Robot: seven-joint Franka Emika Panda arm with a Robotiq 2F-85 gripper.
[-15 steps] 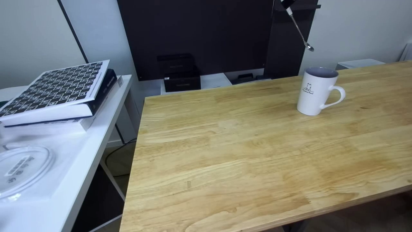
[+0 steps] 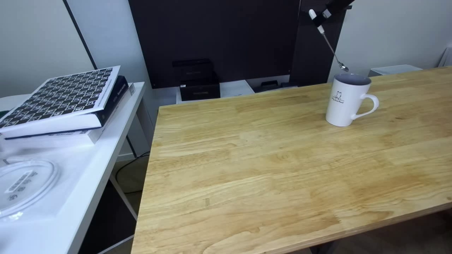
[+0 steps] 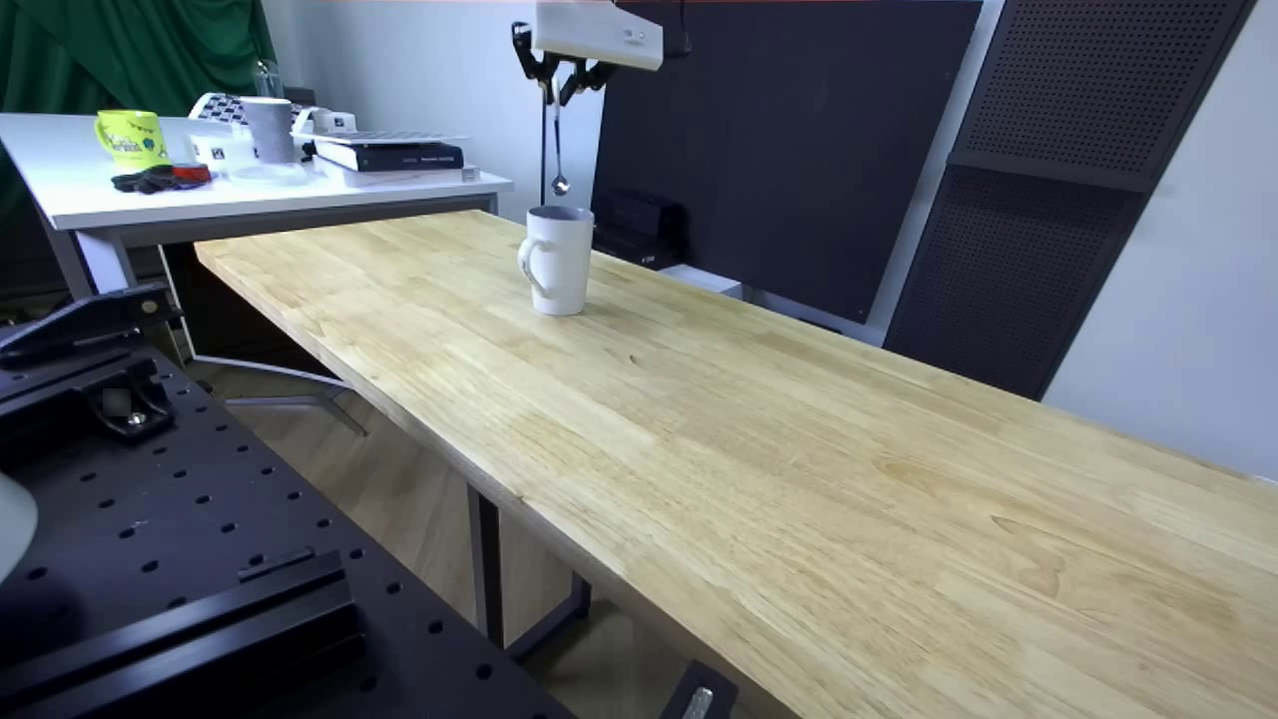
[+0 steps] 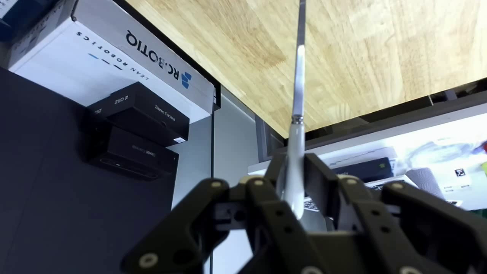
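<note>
My gripper is shut on the white handle of a spoon (image 4: 297, 146), whose metal stem runs out past the fingertips. In exterior view 1 the spoon (image 2: 331, 48) slants downward, its bowl just above the rim of a white mug (image 2: 340, 103) and apart from it. The mug stands upright on the wooden table, grey inside, with a small drawing on its side. Exterior view 2 shows the gripper (image 3: 554, 94) above the same mug (image 3: 560, 270), the spoon hanging below the fingers. In the wrist view the spoon's bowl is cut off by the top edge and the mug is not visible.
Apart from the mug, the wooden table (image 2: 254, 169) is clear. A white side table (image 2: 91, 177) holds stacked books (image 2: 63, 99). Behind the wooden table's edge are black boxes (image 4: 141, 114) and a dark panel (image 2: 220, 38).
The spoon has come down and slightly to the right, so its bowl is now closer to the mug's rim. More of its white handle shows. The mug has stayed in place.
</note>
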